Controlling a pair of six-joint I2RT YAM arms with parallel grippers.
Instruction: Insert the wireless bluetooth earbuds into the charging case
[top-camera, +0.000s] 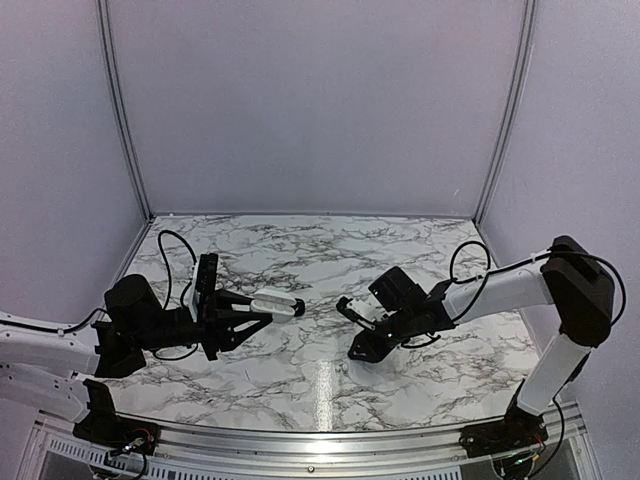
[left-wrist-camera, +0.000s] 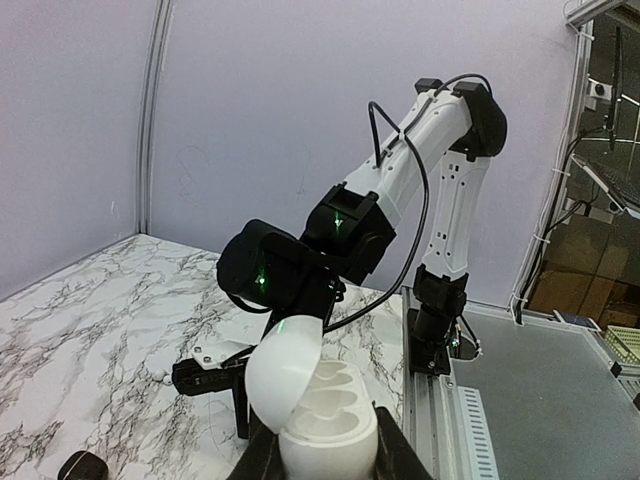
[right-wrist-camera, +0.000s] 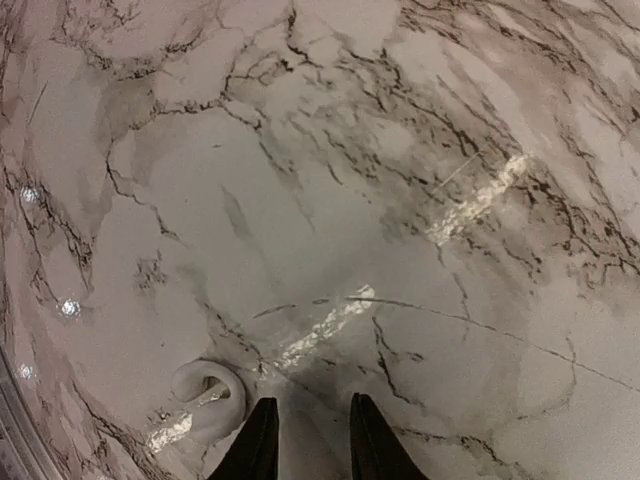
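A white charging case (left-wrist-camera: 328, 405) is held by my left gripper, which is shut on it above the table. Its rounded lid (left-wrist-camera: 285, 370) stands raised to one side, and the moulded hollows show no earbud in them. From above, the case (top-camera: 275, 301) points right, towards the other arm. My right gripper is partly open low over the marble, with only tabletop visible between its fingers. A pale C-shaped earbud (right-wrist-camera: 212, 400) lies on the table just left of those fingers, apart from them. In the top view the earbud cannot be made out.
A small black object (left-wrist-camera: 82, 468) lies on the marble tabletop (top-camera: 300, 245). Behind the arms the table is bare up to the back wall. A metal rail (top-camera: 310, 440) runs along the front edge.
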